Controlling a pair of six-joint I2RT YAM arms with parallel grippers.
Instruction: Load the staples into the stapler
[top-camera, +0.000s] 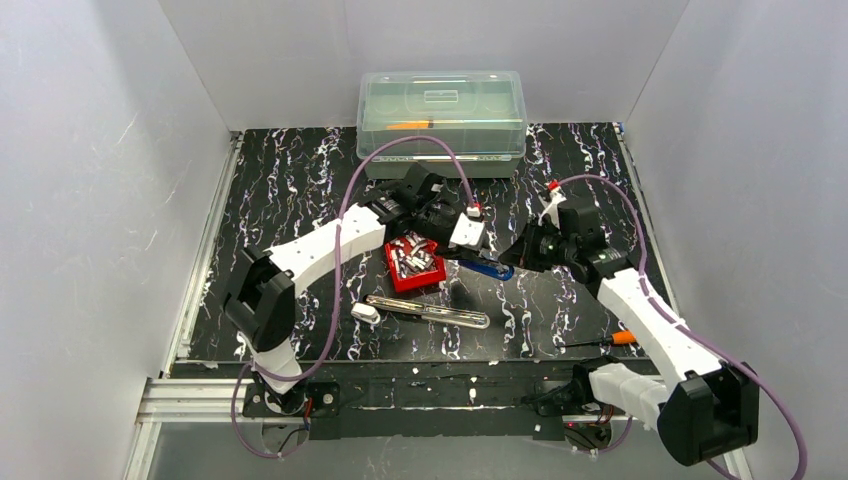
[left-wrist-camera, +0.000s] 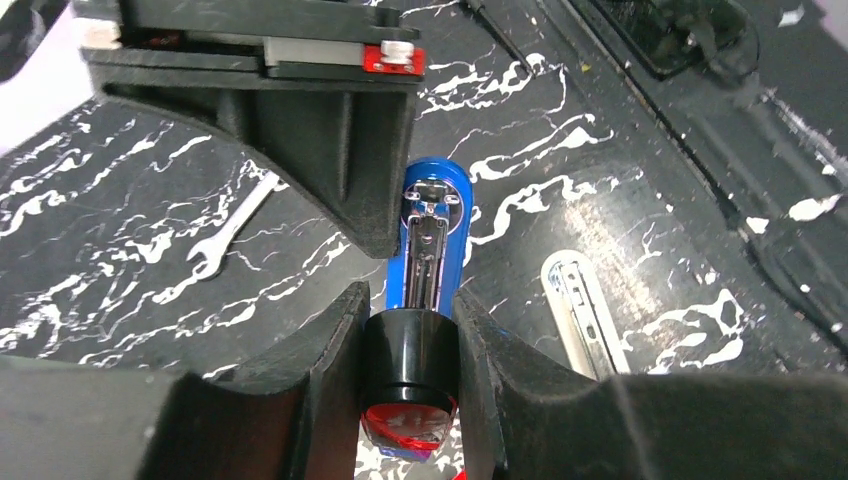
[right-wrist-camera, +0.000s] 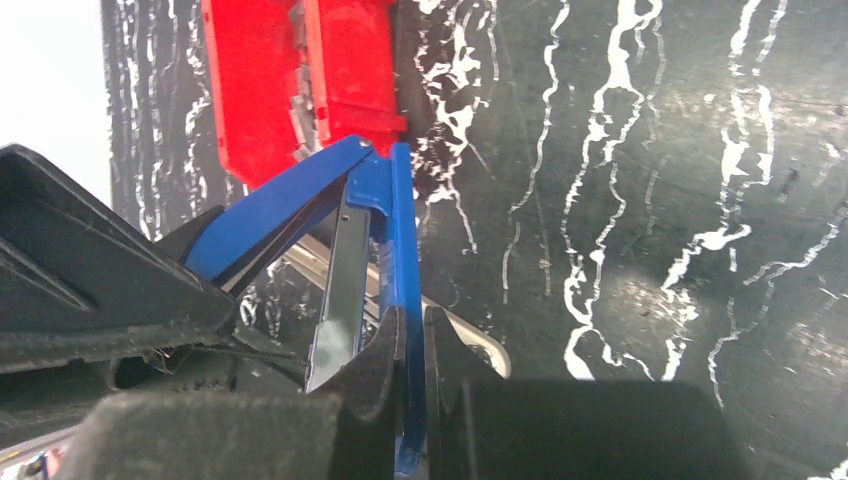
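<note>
The blue stapler (top-camera: 485, 268) is held between the two grippers above the table, spread open in a V in the right wrist view. Its black end (left-wrist-camera: 410, 350) lies between the fingers of my left gripper, which is shut on it. My right gripper is shut on the lower blue arm (right-wrist-camera: 404, 240), beside the metal magazine (right-wrist-camera: 345, 270). In the left wrist view the metal channel (left-wrist-camera: 427, 250) faces up; whether staples lie in it is unclear. The red box (top-camera: 413, 284) holds several small silver pieces, partly under my left arm.
In front of the box lies a long metal-and-white tool (top-camera: 428, 310), with a small white object (top-camera: 366, 313) at its left. A wrench (left-wrist-camera: 230, 225), an orange-handled screwdriver (top-camera: 622, 338) and a clear-lidded case (top-camera: 441, 120) surround the work area. The right-front table is largely clear.
</note>
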